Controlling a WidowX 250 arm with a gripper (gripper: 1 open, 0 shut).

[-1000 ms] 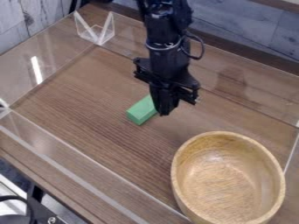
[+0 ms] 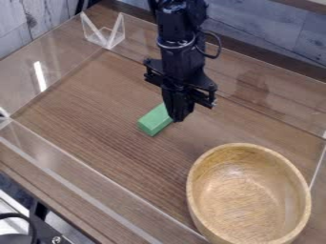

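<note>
The black robot gripper [image 2: 171, 105] hangs over the middle of the wooden table [image 2: 76, 133], its tip just above and right of a green block [image 2: 154, 121], partly covering that block's upper right end. Whether the fingers are open or shut is hard to make out, and nothing is visibly held.
A large round tan bowl [image 2: 249, 195] stands at the lower right. A clear plastic piece [image 2: 102, 29] is at the table's upper left edge. The left and lower middle of the table are clear; a black cable lies beyond the lower left edge.
The gripper has risen slightly from where it was about a second ago. The green block looks unmoved.
</note>
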